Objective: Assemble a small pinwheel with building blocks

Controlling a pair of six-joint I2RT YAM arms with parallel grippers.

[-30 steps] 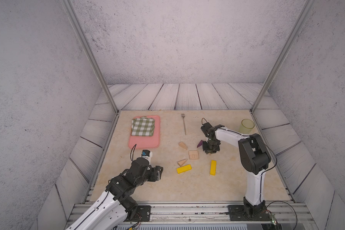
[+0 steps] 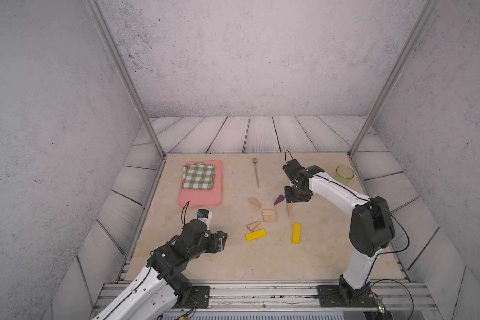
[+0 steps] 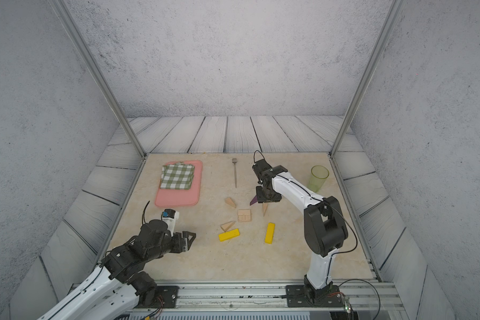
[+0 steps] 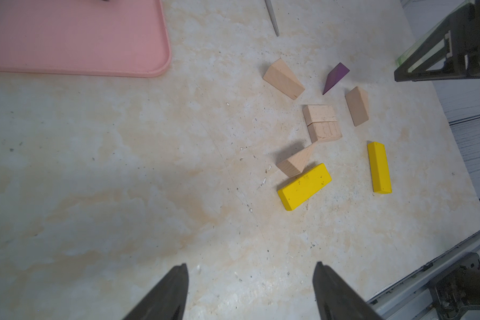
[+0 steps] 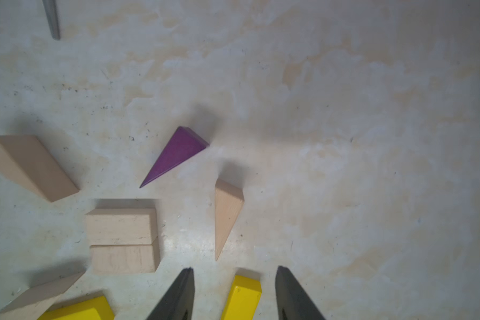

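Observation:
Two joined-looking plain rectangular blocks [image 5: 122,226] lie mid-table, surrounded by three plain wooden wedges [image 5: 226,210], a purple wedge [image 5: 173,154] and two yellow bars [image 4: 304,186], one of them upright in angle toward the front [image 4: 378,168]. My right gripper is raised above the purple wedge and the right-hand wooden wedge, open, with nothing held. My left gripper hangs over bare table at the front left, left of the yellow bars, fingers apart and empty.
A pink tray [image 2: 200,198] with a checked cloth [image 2: 197,176] lies at the back left, a fork [image 2: 256,176] at the back middle, a green glass [image 2: 344,174] at the back right. The front of the table is clear.
My right arm has risen and moved back from low over the right-hand wooden wedge, uncovering it. The left arm and the blocks look still.

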